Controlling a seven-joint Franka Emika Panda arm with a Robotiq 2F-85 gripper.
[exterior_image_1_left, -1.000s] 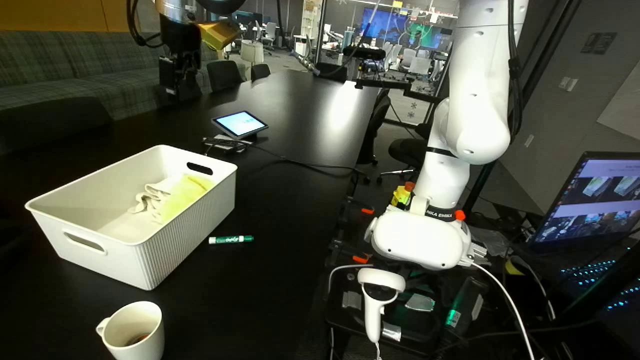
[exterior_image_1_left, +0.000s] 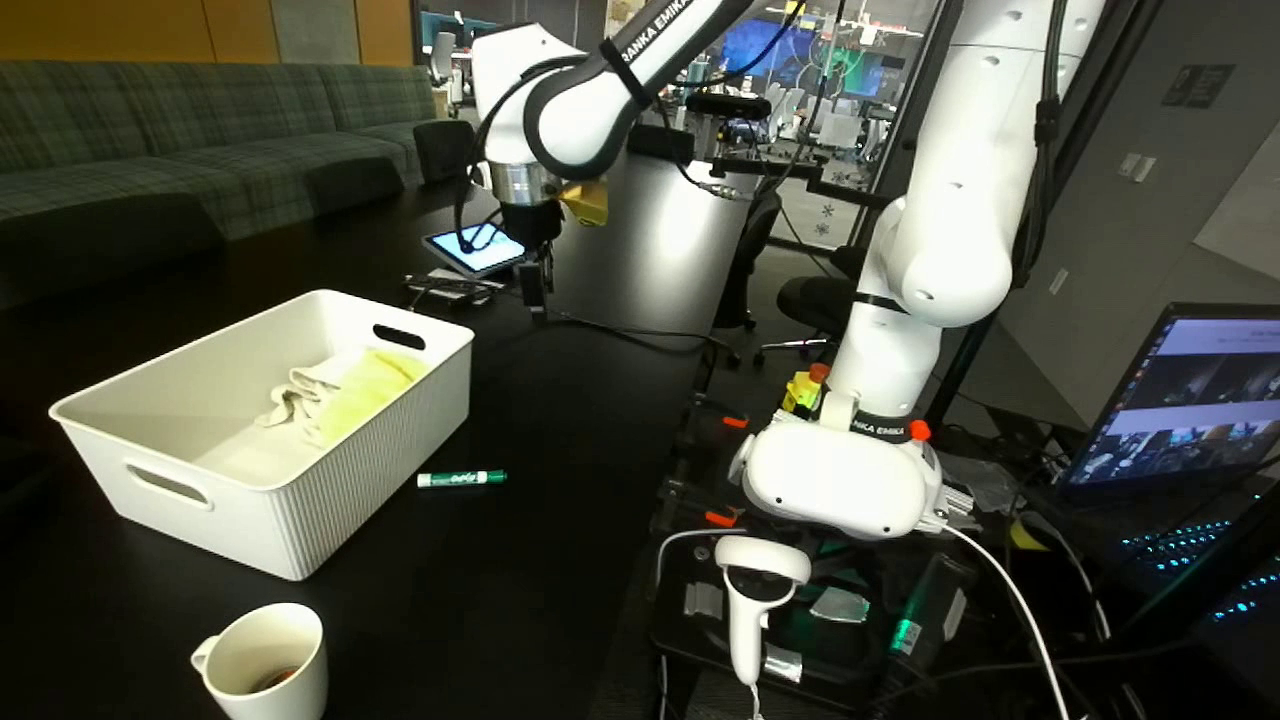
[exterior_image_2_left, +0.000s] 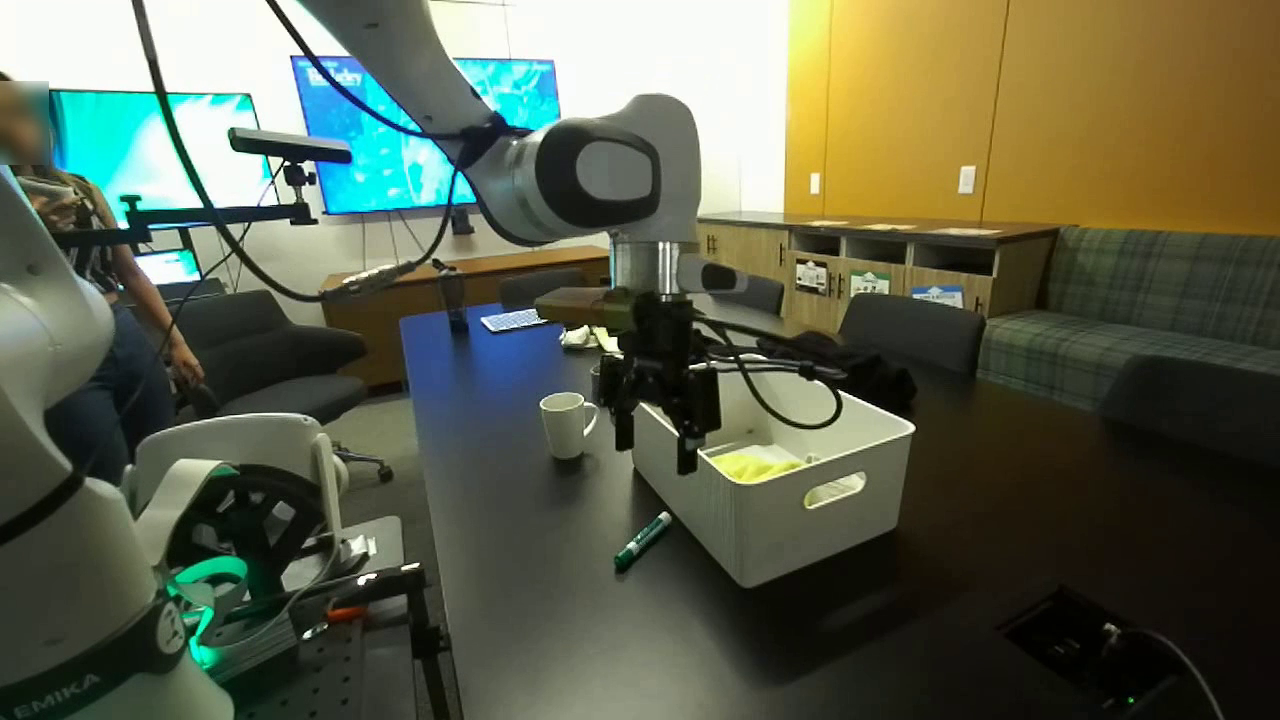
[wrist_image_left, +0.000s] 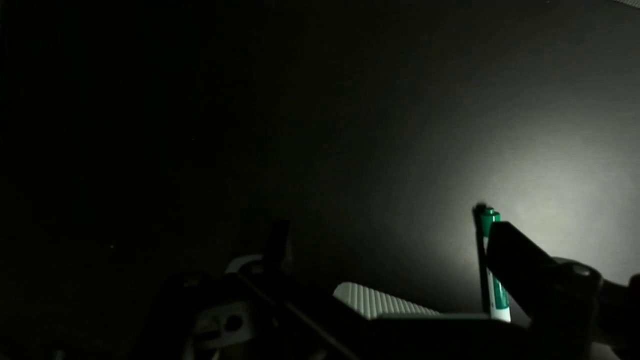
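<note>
Black and empty, my gripper (exterior_image_2_left: 656, 442) is open above the table. In exterior view 1 it (exterior_image_1_left: 536, 288) hangs beyond the far end of the white bin (exterior_image_1_left: 390, 438). A green and white marker (exterior_image_1_left: 462, 479) lies on the dark table beside the bin's long side. The wrist view has the marker (wrist_image_left: 499, 291) at lower right, partly hidden behind one finger (wrist_image_left: 516, 258). Inside the bin are a yellow cloth (exterior_image_1_left: 372, 390) and a whitish cloth (exterior_image_1_left: 296, 398). A white mug (exterior_image_1_left: 270, 660) with some dark liquid stands at the near left.
A lit tablet (exterior_image_1_left: 477, 248) sits on the far table with a cable (exterior_image_1_left: 624, 330) running towards the edge. In exterior view 2, a dark recess (exterior_image_2_left: 1068, 636) with a cable lies in the tabletop. Bare table surrounds the marker on its outer side.
My arm and gripper have come lower and moved right in exterior view 1, from the upper left to near the tablet. The bin, marker and mug have stayed in place.
</note>
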